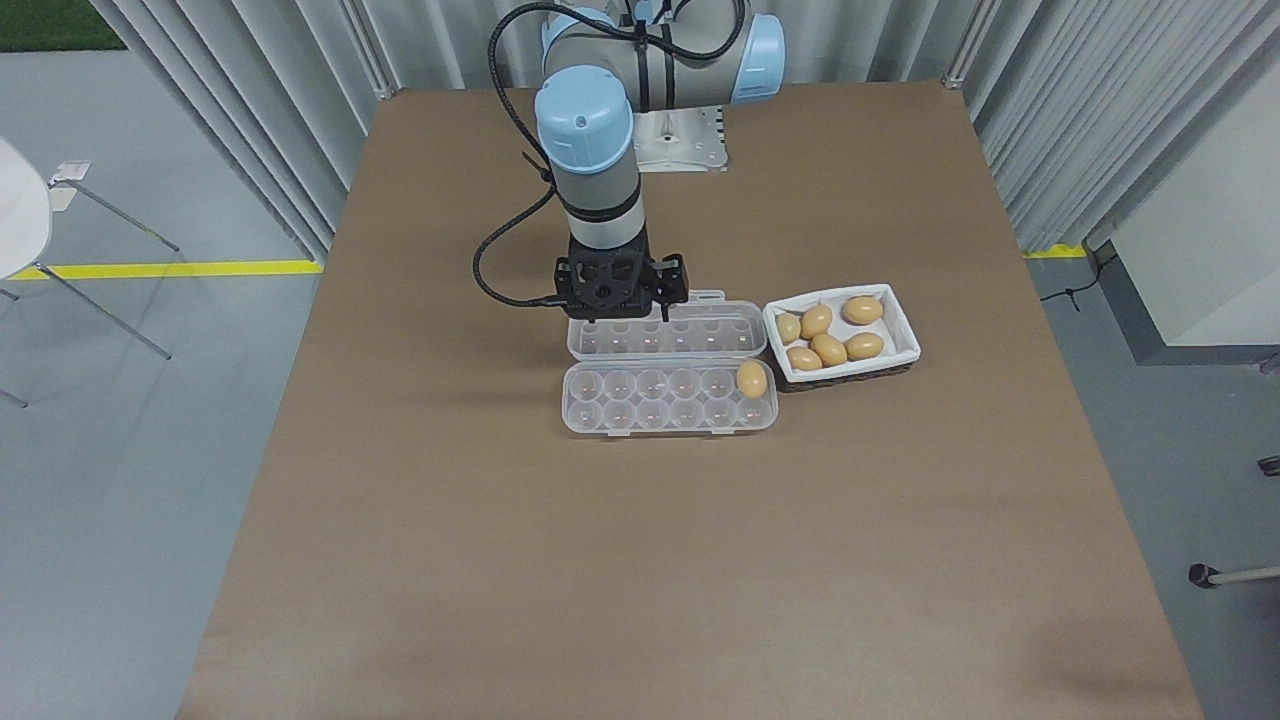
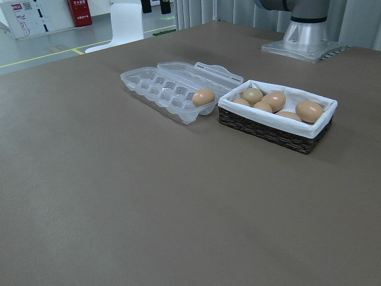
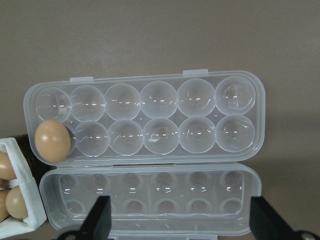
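Observation:
A clear plastic egg carton (image 1: 654,414) lies open on the table, lid (image 3: 150,195) toward the arm's base. One brown egg (image 1: 751,378) sits in an end cup; the other cups are empty. A white-lined dark basket (image 2: 268,128) beside that end holds several eggs (image 1: 861,310). My gripper is above the carton, its two black fingers wide apart over the lid in the wrist view, open with nothing visible between them but the lid below. In the left view only its tips show at the top edge.
The brown tabletop (image 1: 684,564) is clear in front of and to both sides of the carton and basket. The arm's base plate (image 2: 297,50) stands at the back. A white chair (image 2: 125,27) and curtains are beyond the table.

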